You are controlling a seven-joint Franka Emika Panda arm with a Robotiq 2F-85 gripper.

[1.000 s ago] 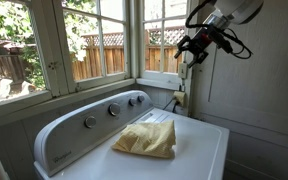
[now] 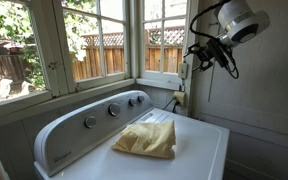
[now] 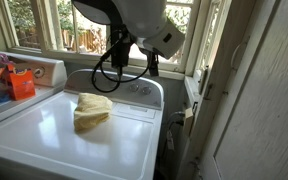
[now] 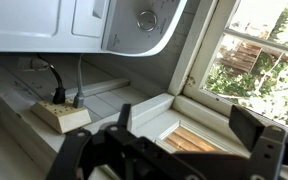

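Observation:
A pale yellow cloth [image 2: 146, 139] lies in a folded heap on the white washer lid [image 2: 199, 140]. From the other side, the same cloth [image 3: 92, 112] sits towards the left of the lid. Held high above and well away from it is my gripper, touching nothing. In the wrist view its two black fingers are spread wide with only background between them, so it is open. Neither cloth nor lid top shows clearly between the fingers. Dark cables loop around the hand in both exterior views.
A power outlet block [image 4: 60, 115] with plugged cords sits low by the wall behind the washer. Windows [image 2: 89, 45] line the back. Orange and blue items [image 3: 22, 82] stand on a second machine. The front of the lid is clear.
The arm's white wrist has come down and a little to the right, and the hand has turned. Cloth and washer have stayed where they were.

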